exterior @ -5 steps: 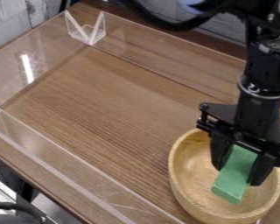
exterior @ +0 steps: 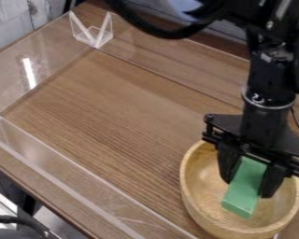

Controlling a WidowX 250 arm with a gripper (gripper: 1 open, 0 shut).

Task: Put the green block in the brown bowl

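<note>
The green block (exterior: 246, 189) is gripped between the fingers of my black gripper (exterior: 249, 170). It hangs tilted, its lower end over the inside of the bowl (exterior: 193, 190), a tan-brown round one at the lower right. Whether the block's lower end touches the bowl's floor I cannot tell. The gripper body and arm cover the bowl's far rim and the block's upper end.
Bare wooden table (exterior: 115, 117) stretches to the left and back of the bowl. A clear plastic piece (exterior: 93, 31) stands near the back left edge. Black cables lie at the bottom left corner, off the table edge.
My gripper has shifted slightly to the left with the green block in it. The block stays over the bowl, and the bowl has not visibly moved.
</note>
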